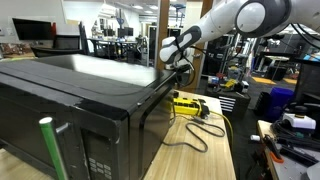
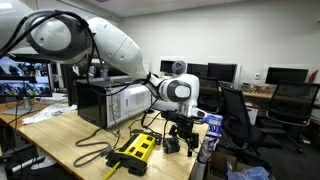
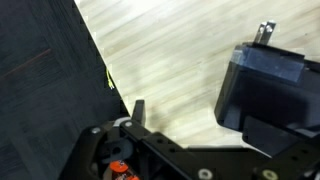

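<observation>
A black boxy object [image 3: 268, 95] with a metal prong at one end lies on the light wooden table at the right of the wrist view. My gripper is open. Its left fingertip [image 3: 138, 113] appears over bare wood; the right finger is hard to make out against the black object. From exterior view 2, my gripper [image 2: 186, 138] hangs low over the table's near right part, next to a dark object [image 2: 170, 145]. Whether it touches that object cannot be told. In exterior view 1 the fingers are small and partly hidden.
A yellow device [image 2: 133, 155] with a grey cable [image 1: 190, 137] lies on the table. The large black microwave-like box [image 1: 90, 105] blocks much of exterior view 1. A table edge runs beside my gripper, with dark floor [image 3: 50, 75] beyond.
</observation>
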